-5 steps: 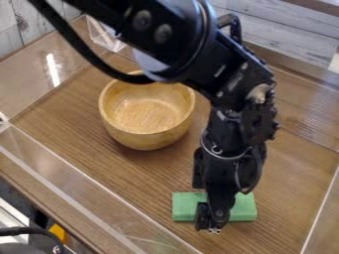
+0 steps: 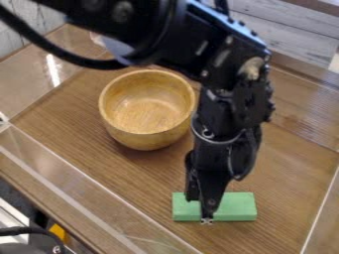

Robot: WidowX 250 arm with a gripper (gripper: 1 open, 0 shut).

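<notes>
A flat green block (image 2: 233, 206) lies on the wooden table near the front, right of centre. My black gripper (image 2: 207, 214) is over the block's left half, its fingertips at or just above it; it looks shut, with nothing visible between the fingers. Whether the tips touch the block I cannot tell.
A round wooden bowl (image 2: 133, 103) stands behind and left of the block. Bare table (image 2: 82, 149) surrounds them, bounded by clear low walls at the left and front and a white slatted wall at the back.
My gripper and arm have risen slightly and shifted a little left, uncovering more of the green block, which stays in place.
</notes>
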